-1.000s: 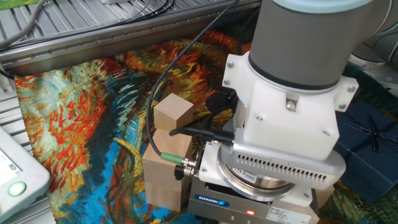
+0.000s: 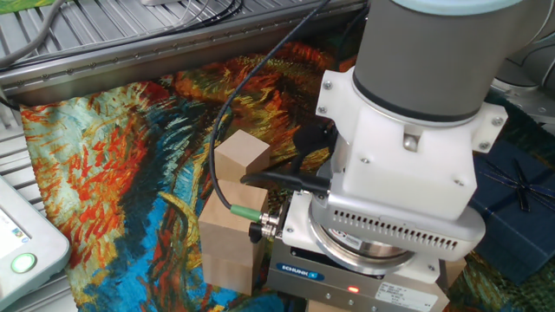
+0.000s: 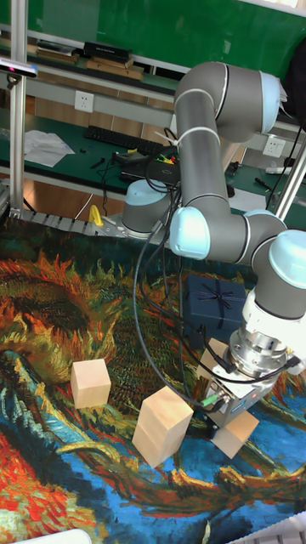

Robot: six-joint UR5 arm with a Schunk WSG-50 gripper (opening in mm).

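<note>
My gripper is low over the cloth at the right in exterior view 3, close to a wooden block. Its fingers are mostly hidden, so neither their opening nor any grip on that block can be made out. From exterior view 2 the gripper's body covers what lies beneath, with only a strip of pale wood showing under its lower edge. Left of the gripper stands a taller wooden stack, apparently two blocks. A single wooden cube sits farther left. Another wooden block is partly hidden behind the gripper.
A dark blue box lies on the patterned cloth behind the arm. The gripper's cable loops close above the stack. A white device with a green button occupies the left edge. Cloth left of the cube is bare.
In exterior view 2 the gripper has shifted slightly up and right in the image, exposing pale wood beneath its lower edge. The cube and the stack have stayed put.
</note>
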